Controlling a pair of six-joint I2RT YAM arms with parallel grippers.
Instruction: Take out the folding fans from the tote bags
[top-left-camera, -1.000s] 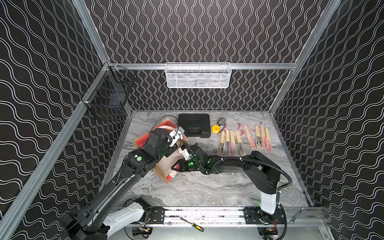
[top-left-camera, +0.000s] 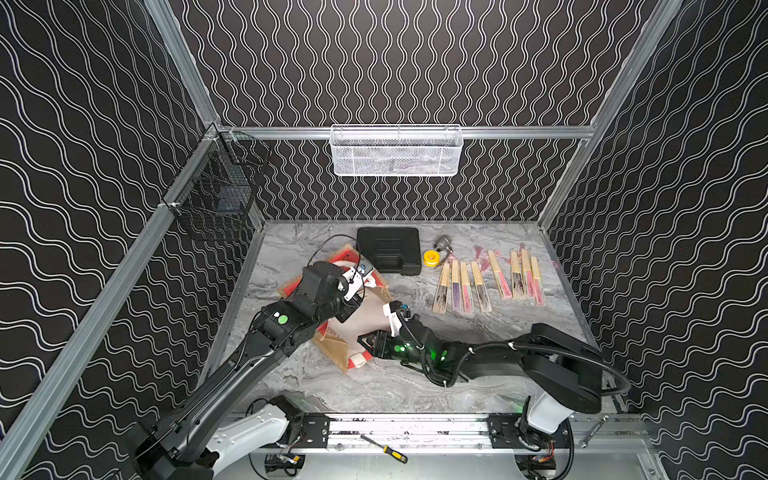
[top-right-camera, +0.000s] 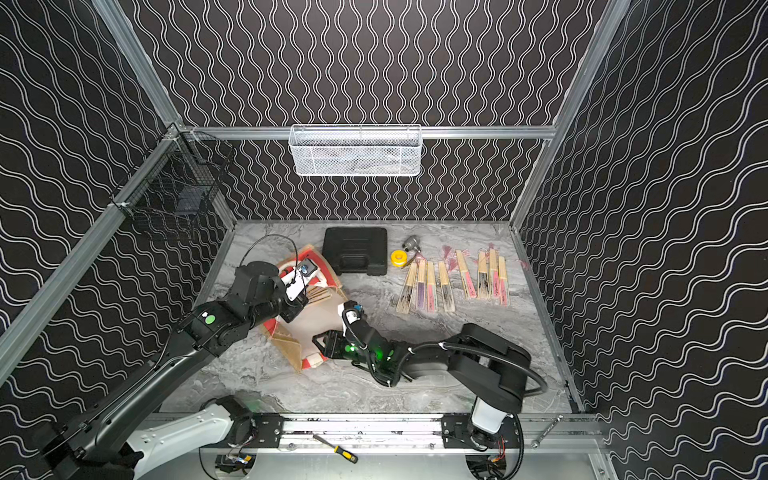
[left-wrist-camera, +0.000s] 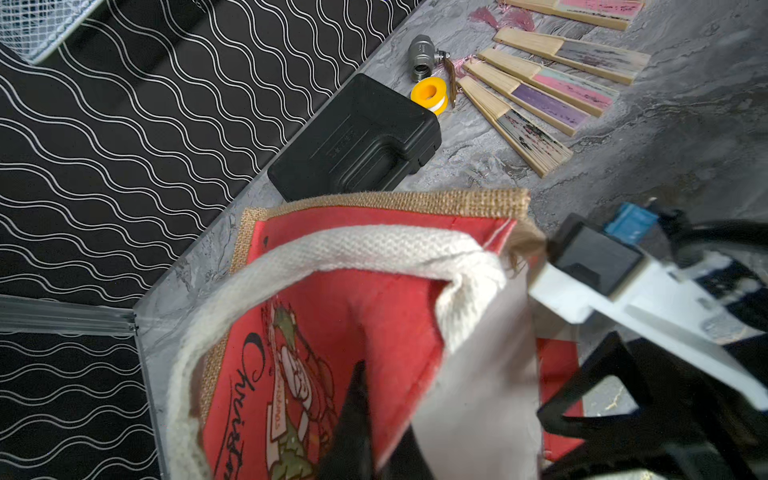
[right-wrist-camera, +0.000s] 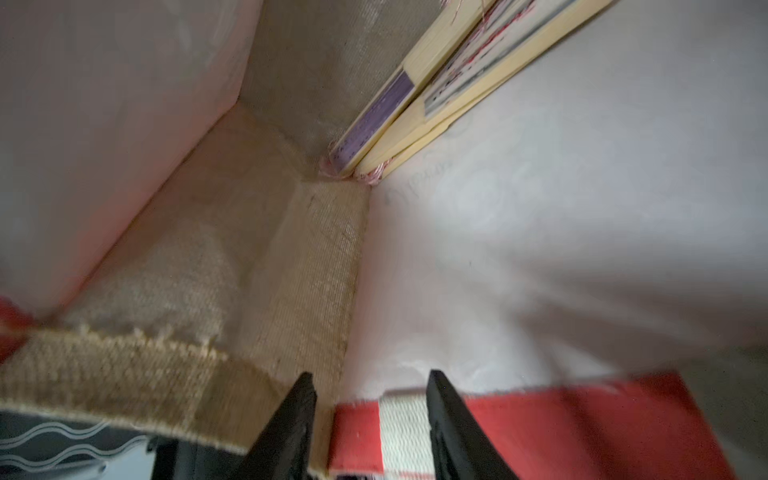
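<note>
The tote bag (top-left-camera: 332, 349), red and white with burlap sides and a white rope handle (left-wrist-camera: 352, 244), lies on its side at the left of the table, mouth toward the front right. My left gripper is shut on the red fabric of its wall. At the mouth stands my right gripper, open, nothing between its fingers. Deep inside, in the right wrist view, several folding fans (right-wrist-camera: 408, 104) with pale wood ribs rest in the bag's corner, ahead of the fingertips. More folded fans (top-left-camera: 466, 286) lie in a row on the right of the table.
A black case (top-left-camera: 389, 249) stands behind the bag, with a yellow tape roll (top-left-camera: 432, 258) and a metal fitting (top-left-camera: 444, 242) beside it. A white mesh basket (top-left-camera: 396, 152) hangs on the back wall. The front middle of the tabletop is bare.
My right gripper drew back toward the front right. The bag and the left gripper have shifted slightly right since one second ago.
</note>
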